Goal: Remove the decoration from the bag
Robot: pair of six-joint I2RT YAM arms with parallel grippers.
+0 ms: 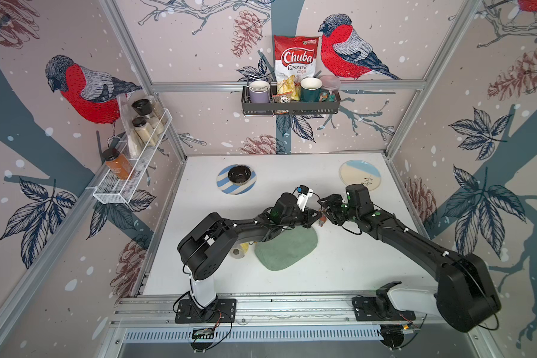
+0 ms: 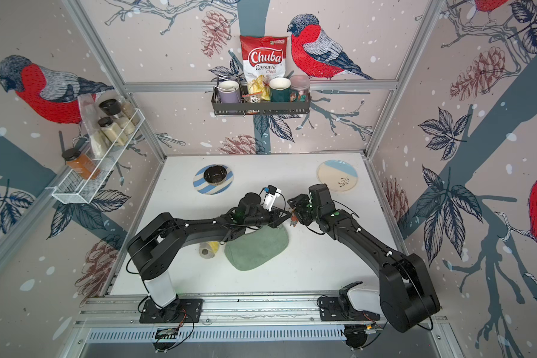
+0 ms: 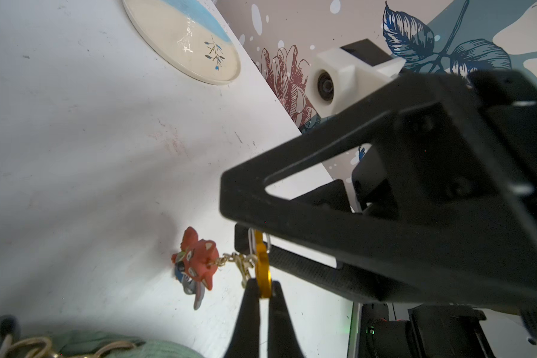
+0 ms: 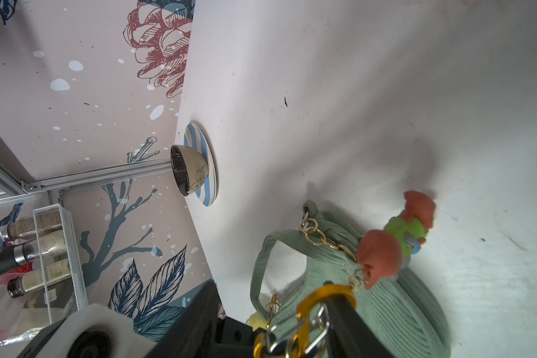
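The decoration, a red figure and a grey one on a gold chain and yellow clip, hangs between my grippers, above the table; in the right wrist view the red-and-green figure (image 4: 380, 256) is over the green bag (image 4: 399, 316). My left gripper reaches the clip from below and looks shut; whether it grips it is unclear. My right gripper (image 2: 293, 208) is at the clip too, its fingers around it; how far apart they are is hard to tell.
A striped plate with a dark bowl (image 1: 239, 174) stands back left, a cream plate (image 1: 359, 174) back right. A wire shelf of jars is on the left wall, a loaded rack (image 1: 289, 107) on the back wall. The front right of the table is clear.
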